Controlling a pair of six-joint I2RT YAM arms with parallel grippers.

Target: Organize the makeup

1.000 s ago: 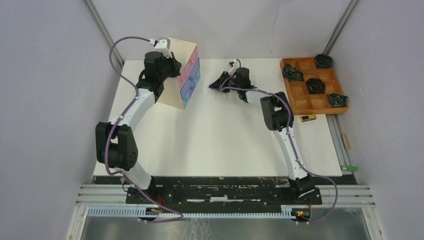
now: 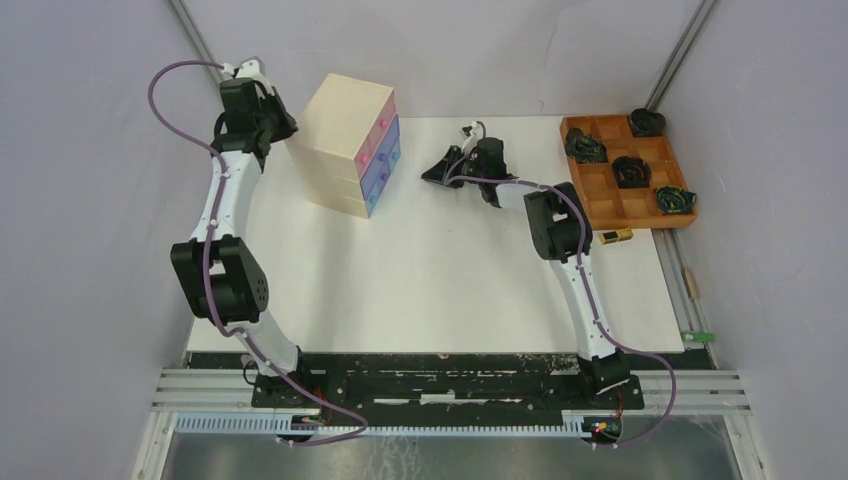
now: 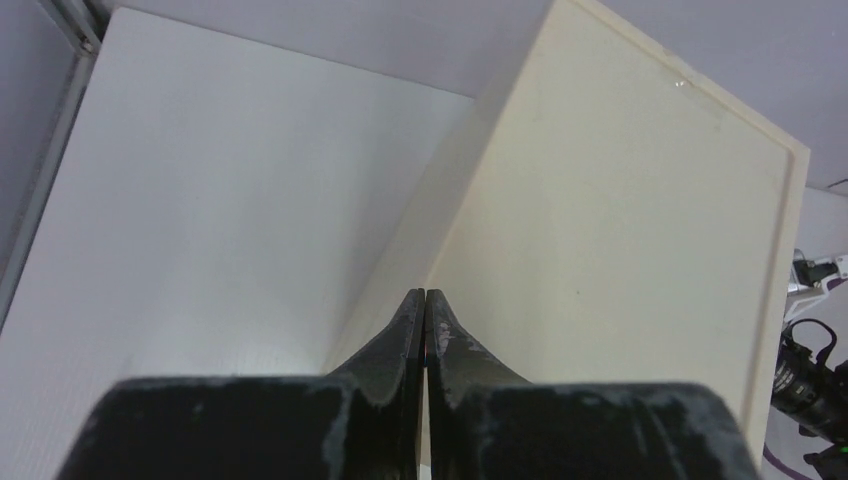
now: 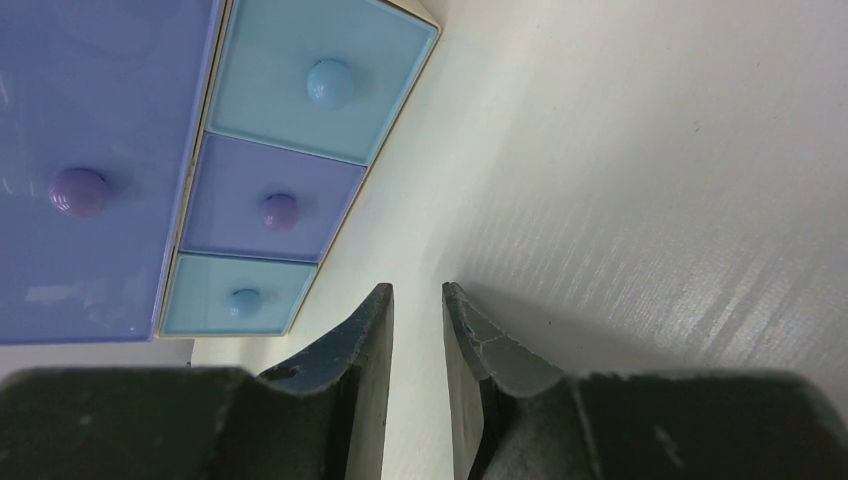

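Observation:
A cream drawer cabinet [image 2: 345, 115] with pink, blue and lilac fronts stands at the back left of the table. My left gripper is over its back left edge, fingertips together; whether anything is between them cannot be seen. My right gripper is low over the table to the cabinet's right, facing the drawer fronts [image 4: 270, 175], part open with nothing between its fingers.
A wooden compartment tray [image 2: 625, 205] holding several dark bundles is at the back right, with a small yellow item [image 2: 615, 236] in front. The middle and front of the table [image 2: 430, 280] are clear.
My left gripper has moved leftward across the cabinet's top to its left side. The right arm has shifted very slightly.

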